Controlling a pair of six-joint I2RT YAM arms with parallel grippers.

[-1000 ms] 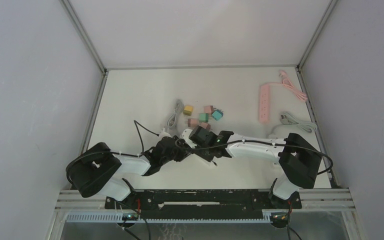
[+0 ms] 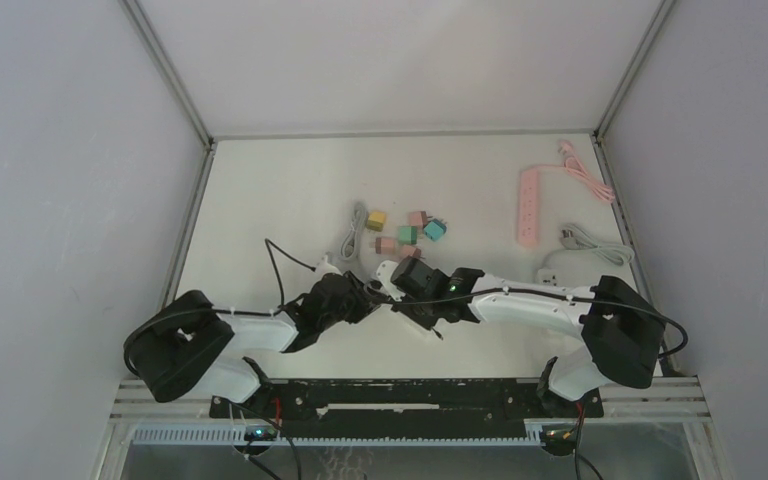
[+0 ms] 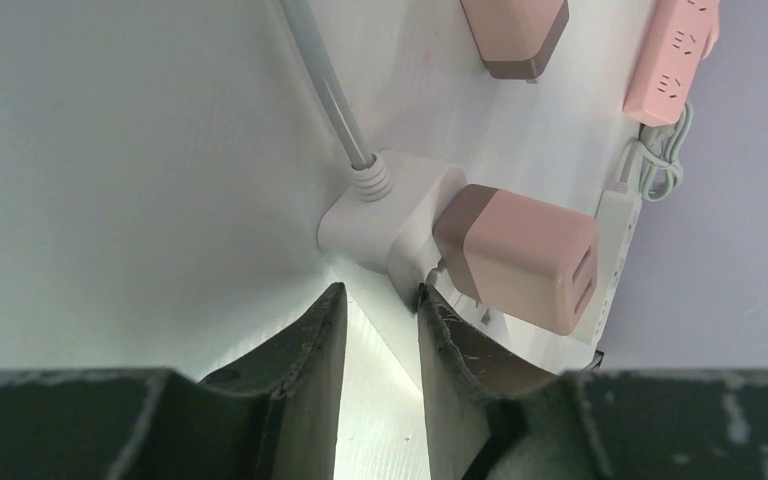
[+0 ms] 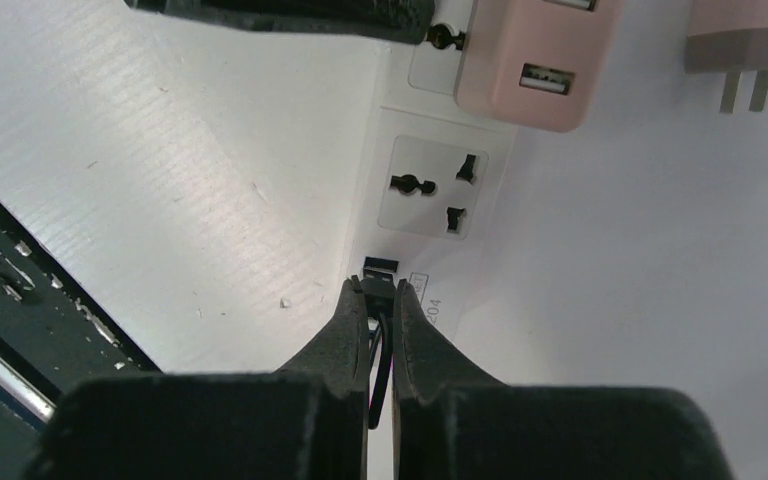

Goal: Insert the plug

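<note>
In the left wrist view a pink charger (image 3: 530, 260) sits at the upper end of a white power strip (image 3: 360, 232), its pins partly visible beside it. My left gripper is shut on the strip near its cable end. In the right wrist view the charger (image 4: 535, 85) lies over the upper sockets, with a free socket (image 4: 428, 185) below; whether its pins are fully in cannot be told. My right gripper is shut at the strip's switch end, below that socket, with no charger between its fingers.
Several coloured chargers (image 2: 407, 234) and a grey cable coil (image 2: 351, 230) lie behind the grippers. A pink strip (image 2: 528, 207) and another white strip (image 2: 548, 275) lie at the right. The table's back is clear.
My right arm and gripper have moved right and slightly toward the front edge. The left arm has shifted only slightly.
</note>
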